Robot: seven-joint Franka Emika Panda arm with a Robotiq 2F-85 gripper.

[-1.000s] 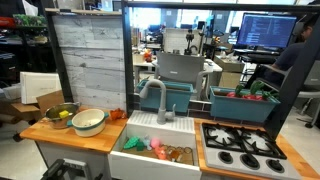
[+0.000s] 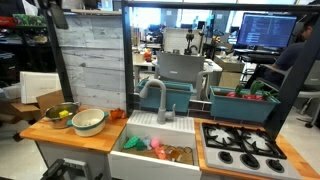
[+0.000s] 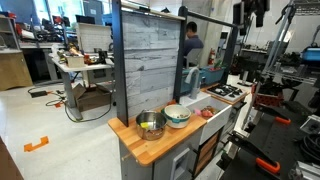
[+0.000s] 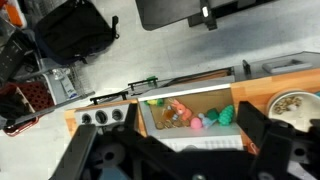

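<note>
My gripper is high above the counter, its dark fingers wide apart with the sink visible between them. In exterior view 2 the gripper [image 3: 250,16] shows at the upper right, clear of everything on the counter. The white sink [image 2: 126,166] holds several colourful toy pieces; a green one [image 4: 227,114] and a pinkish one [image 4: 180,110] show from above. On the wooden counter left of the sink stand a white bowl with a teal rim [image 2: 89,124] and a metal pot [image 3: 151,126] with something yellow inside. An orange-red item [image 2: 117,113] lies beside the bowl.
A black stovetop [image 2: 240,140] with knobs sits right of the sink. The grey faucet [image 2: 160,95] rises behind the basin. A teal basket [image 2: 240,108] hangs at the back, near dark upright posts [image 3: 119,75]. Open floor [image 3: 60,140] lies beside the unit.
Dark arm parts have come into exterior view 1 at the upper left, where none showed before. The bowl, pot and toys have not moved.
</note>
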